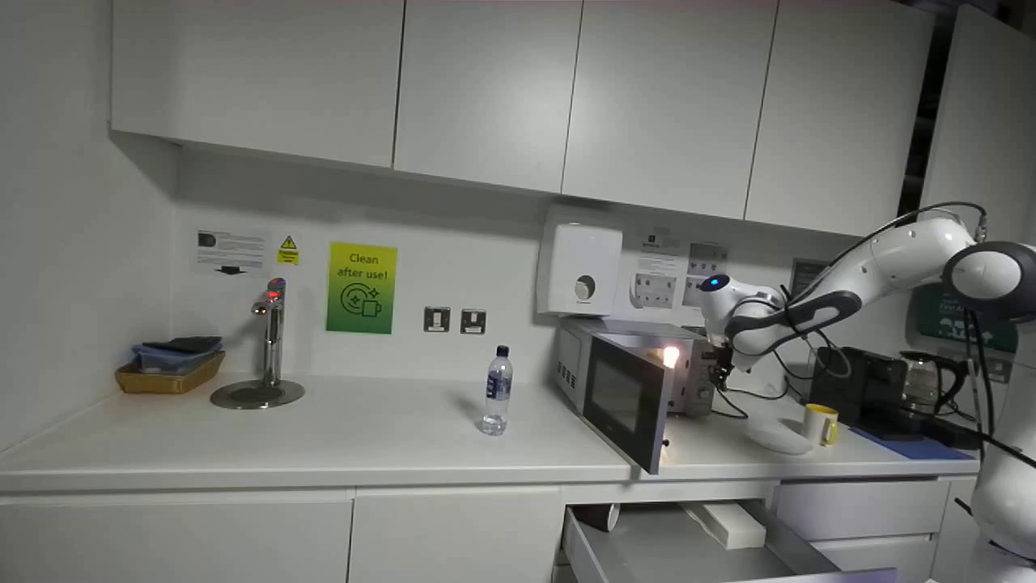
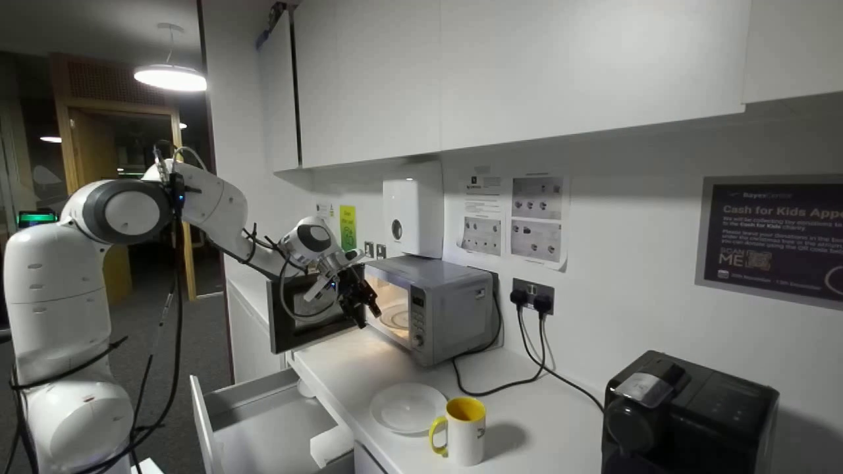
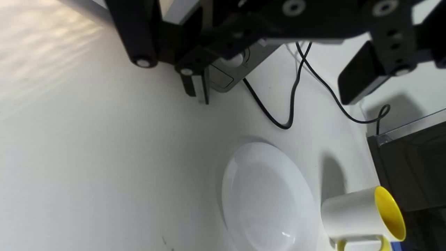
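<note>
My gripper [image 2: 369,315] hangs above the counter in front of the microwave [image 2: 466,304], fingers apart and empty. One finger pad [image 3: 202,88] shows left of centre in the wrist view, the other far to the right. The microwave's door [image 1: 622,397] stands open and its inside is lit; a turntable [image 2: 396,317] shows there. On the counter, a white plate [image 3: 265,200] lies empty below the gripper and apart from it. Beside the plate stands a white mug [image 3: 351,215] with a yellow inside and handle.
An open drawer [image 1: 651,560] juts out below the counter, holding a white box [image 1: 735,525]. Black cables [image 2: 494,390] run behind the plate. A coffee machine [image 2: 703,411] is past the mug. A water bottle [image 1: 496,393] stands left of the microwave, with a tap and a tray of things further left.
</note>
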